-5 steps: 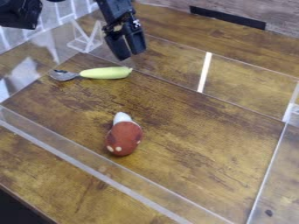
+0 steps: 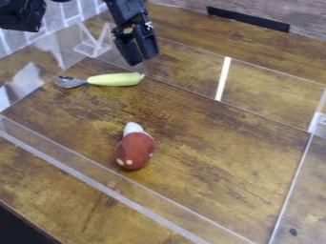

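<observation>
My black gripper (image 2: 145, 50) hangs at the top centre, above and behind a pale green elongated object (image 2: 114, 79), apart from it; I cannot tell whether its fingers are open or shut. A silver spoon-like piece (image 2: 71, 82) lies at the left end of the green object. Lower in the view, a red-brown mushroom toy (image 2: 135, 151) with a white stem lies on the wooden surface.
Clear plastic walls (image 2: 268, 111) border the wooden work surface (image 2: 216, 176) at the back, left and right. The middle and right of the surface are free. A dark slot (image 2: 287, 27) sits at the back right.
</observation>
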